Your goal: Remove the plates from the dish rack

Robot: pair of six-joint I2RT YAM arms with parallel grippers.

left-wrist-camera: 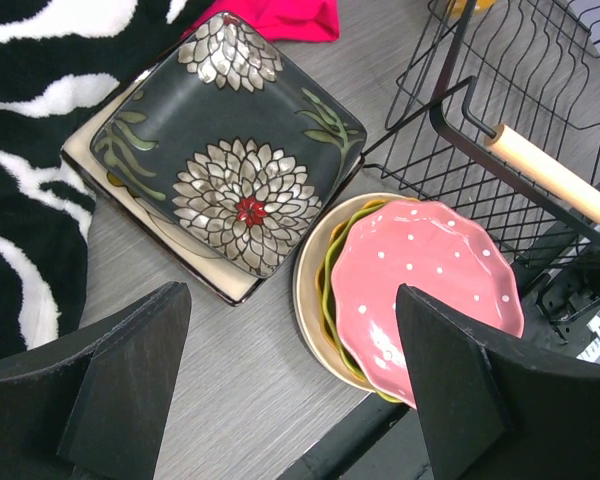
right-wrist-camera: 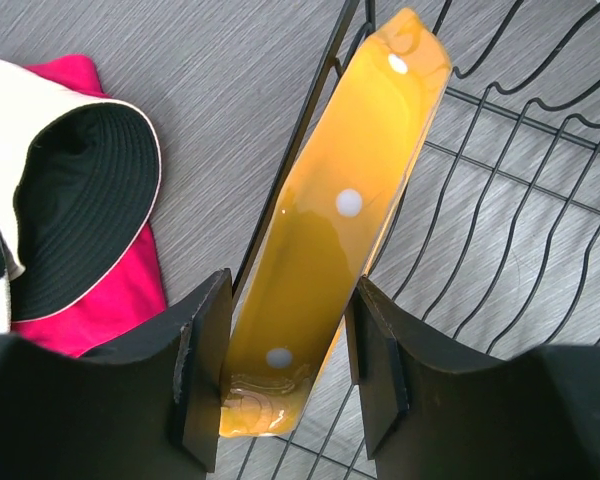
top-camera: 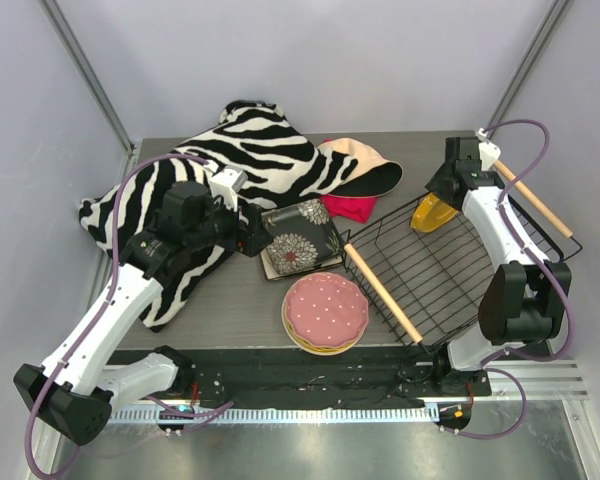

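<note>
In the dish rack a yellow plate with white dots stands on edge near the rack's back bar. My right gripper is around its near end, fingers close to either side; whether they grip it I cannot tell. My left gripper is open and empty above the table, left of the rack. Beside the rack lie square dark floral plates stacked on lighter ones and a round stack topped by a pink plate.
A zebra-striped cloth, a red cloth and a cream-and-black item lie at the back and left. Bare table shows left of the round stack. Wooden handles edge the rack.
</note>
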